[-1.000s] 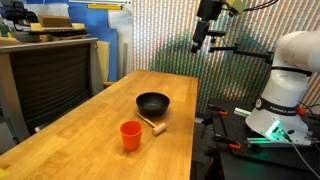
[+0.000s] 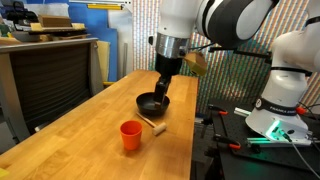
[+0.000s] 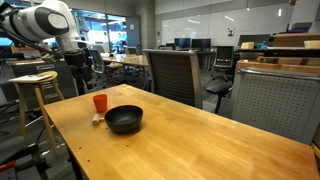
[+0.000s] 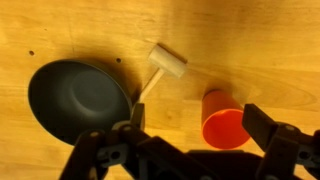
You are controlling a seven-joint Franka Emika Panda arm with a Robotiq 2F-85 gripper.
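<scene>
A black bowl (image 2: 153, 104) sits on the wooden table, with an orange-red cup (image 2: 131, 135) nearer exterior view 1's camera. Between them lies a small wooden mallet (image 4: 160, 70), flat on the tabletop. My gripper (image 2: 167, 94) is above the table, pointing down. In the wrist view its fingers (image 4: 262, 128) are spread wide along the lower edge, nothing held between them. Below the gripper, the bowl (image 4: 78, 98) shows at the left, the mallet at upper middle and the cup (image 4: 224, 122) at lower right. Exterior view 2 shows bowl (image 3: 124, 119), cup (image 3: 100, 103) and mallet (image 3: 98, 119) close together.
The wooden table (image 3: 220, 140) has a wide bare stretch away from these objects. An office chair (image 3: 174, 77) stands along its far side in exterior view 2. My arm's base (image 2: 277, 118) is beside the table.
The arm has swung left in exterior view 1 and come lower, from the right side to over the table near the bowl. Bowl, cup and mallet have stayed put.
</scene>
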